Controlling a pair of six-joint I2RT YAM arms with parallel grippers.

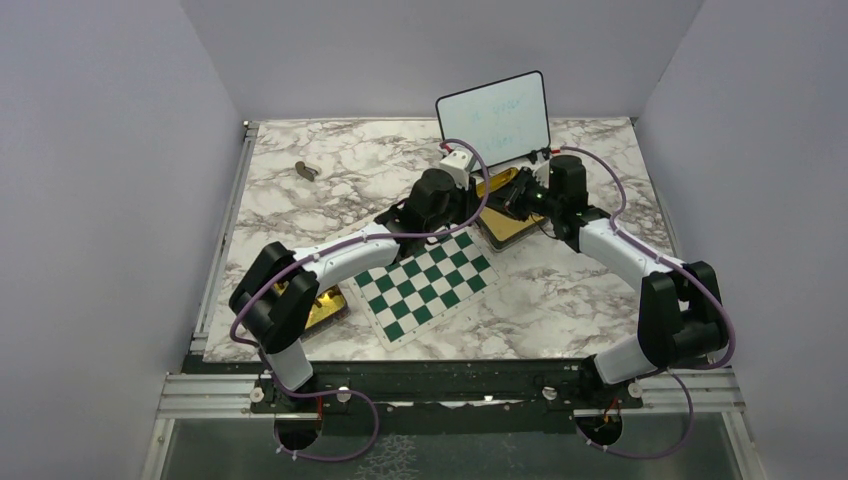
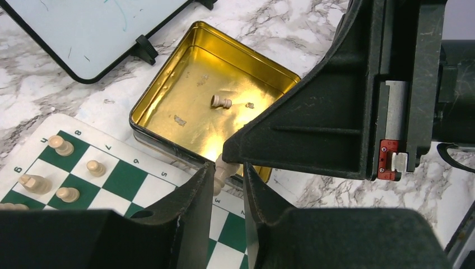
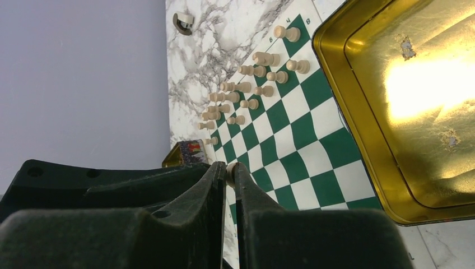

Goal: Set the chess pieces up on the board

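My two grippers meet over the gold tin (image 2: 190, 73) and the chessboard (image 1: 420, 296). A pale wooden piece (image 2: 223, 171) is between them: the fingertips of my right gripper are shut on it, and my left gripper closes on it from the other side, its fingertips close around it. One piece (image 2: 220, 101) lies on its side in the tin. Pale pieces (image 3: 291, 33) stand in rows along the far end of the board.
A whiteboard (image 1: 492, 115) stands behind the tin. A small dark object (image 1: 306, 170) lies at back left. A second tin (image 1: 328, 310) sits at front left, partly under the left arm. The front right table is clear.
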